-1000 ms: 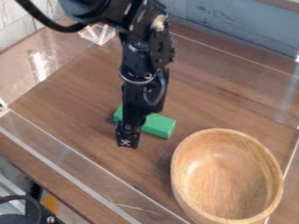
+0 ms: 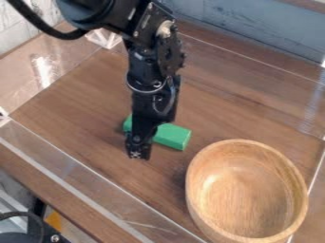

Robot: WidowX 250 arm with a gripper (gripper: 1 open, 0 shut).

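A green block (image 2: 170, 137) lies on the wooden table in the middle of the camera view. My black gripper (image 2: 148, 133) is lowered over it, open, with its near finger down by the tabletop at the block's left front and the other partly behind. The gripper hides part of the block. Whether the fingers touch it is not clear.
A large wooden bowl (image 2: 246, 219) sits at the front right, close to the block. The table (image 2: 76, 114) is clear at left and at back right. A wall runs along the back, and the table's edge crosses the lower left.
The arm and gripper have shifted very slightly over the last second. The block and bowl stand where they were.
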